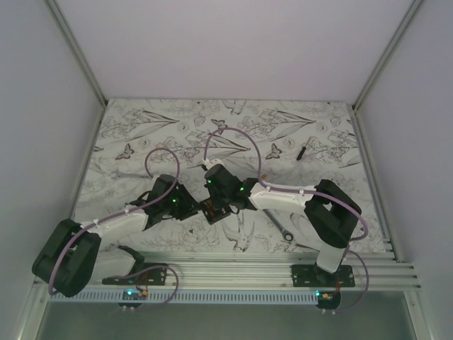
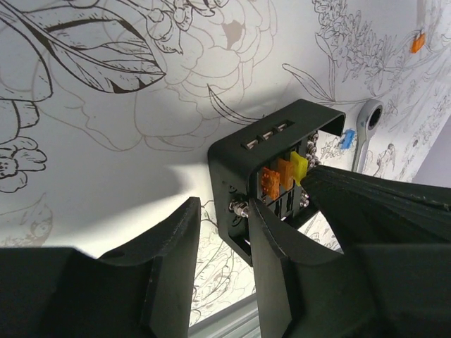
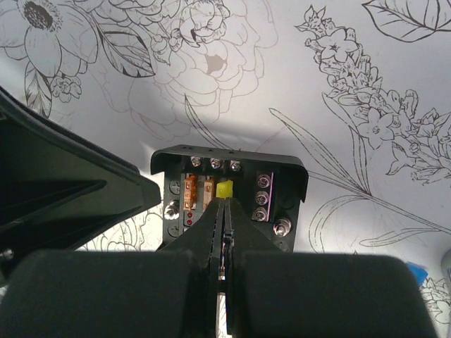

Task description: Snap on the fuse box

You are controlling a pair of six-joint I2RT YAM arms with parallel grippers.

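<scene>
The black fuse box (image 2: 262, 134) lies on the patterned sheet between both grippers, with orange fuses (image 2: 270, 182) and a yellow fuse (image 3: 225, 189) in its row. My left gripper is part open at the box's near end, its right finger close against it, nothing seen between the fingers. My right gripper is shut, its tips down at the yellow fuse; whether they touch it is unclear. In the top view the arms hide much of the box.
A wrench (image 1: 278, 225) lies right of the box, with small orange (image 2: 417, 41) and blue (image 2: 347, 138) pieces nearby. A dark slim tool (image 1: 301, 153) lies at back right. The back of the table is mostly clear.
</scene>
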